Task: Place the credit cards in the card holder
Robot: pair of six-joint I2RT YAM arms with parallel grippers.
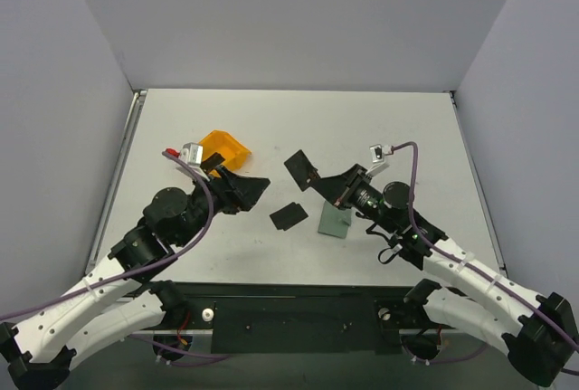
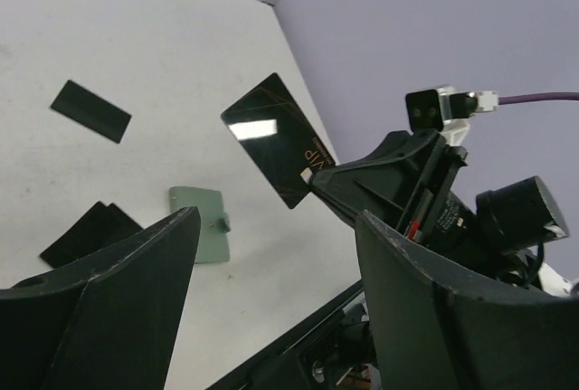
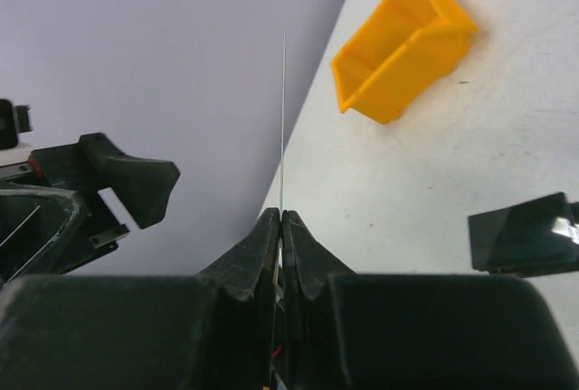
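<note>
In my right gripper [image 1: 314, 181] a black card [image 1: 299, 166] is pinched by one end, held above the table. The left wrist view shows gold VIP lettering on this card [image 2: 276, 137]; the right wrist view has the card [image 3: 282, 128] edge-on as a thin line. My left gripper is open and empty, its fingers apart and facing the held card across a gap. A grey-green flat piece [image 1: 335, 220] with a small tab and a black item [image 1: 288, 216] of two overlapping flat parts lie below; which one is the card holder I cannot tell.
Another black card [image 2: 91, 110] lies flat on the table. An orange bin [image 1: 237, 149] stands at the back left, partly behind the left arm. The white table [image 1: 380, 123] is otherwise clear at the back and right.
</note>
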